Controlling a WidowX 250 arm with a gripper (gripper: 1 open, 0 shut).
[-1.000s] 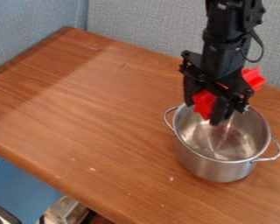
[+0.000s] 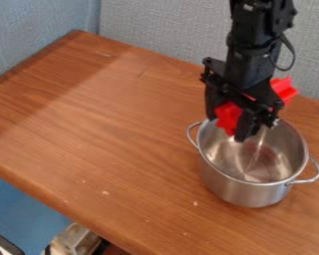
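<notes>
My black gripper (image 2: 242, 118) hangs over a steel pot (image 2: 253, 184) with two side handles on the right of the wooden table. A red object (image 2: 227, 117) is at the gripper's fingers, above the back of the pot; whether the fingers grip it is hard to tell. More red (image 2: 285, 88) shows behind the gripper to the right.
The left and middle of the table (image 2: 96, 129) are clear. Grey padded walls stand behind and to the left. A metal fitting (image 2: 77, 241) sits past the table's front left edge.
The gripper has shifted very slightly to the left and up, with the red object at its fingers. The pot has not moved.
</notes>
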